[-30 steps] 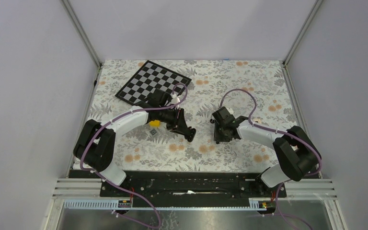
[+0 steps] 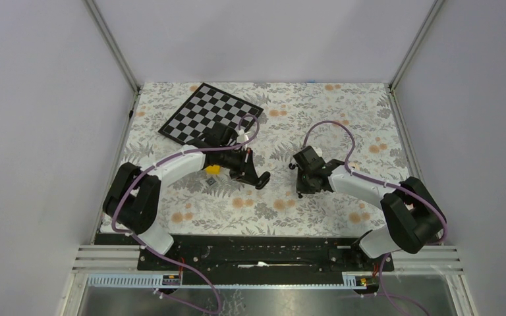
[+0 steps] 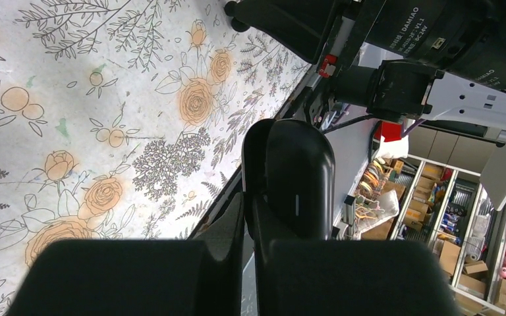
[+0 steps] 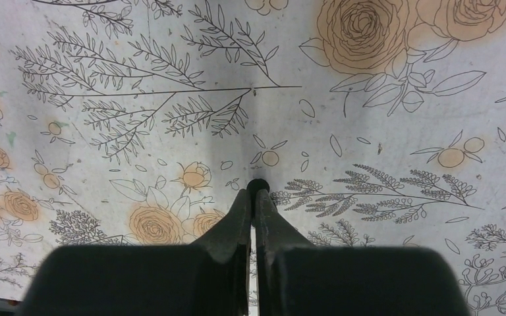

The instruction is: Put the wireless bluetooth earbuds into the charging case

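The black charging case [image 3: 300, 178] is clamped in my left gripper, which is shut on its lower end. Its two rounded halves show with a dark gap between them; the inside is hidden. From above, the case [image 2: 263, 180] looks like a tilted dark oval off the left fingertips. To its right, my right gripper is shut, pointing down, with a small black earbud [image 4: 258, 185] at its fingertips. That earbud [image 2: 300, 195] shows just below the right gripper in the top view. Another black earbud [image 2: 292, 166] lies on the cloth beside the right gripper.
A checkered board [image 2: 212, 110] lies at the back left. A yellow object [image 2: 212, 169] sits partly under the left arm. The floral cloth [image 2: 283, 217] is clear in front of both grippers, ending at the dark front edge [image 2: 257, 247].
The case has turned in the top view, from two visible lobes to one slanted oval. My right gripper has shifted slightly right, the earbud at its tips moving with it.
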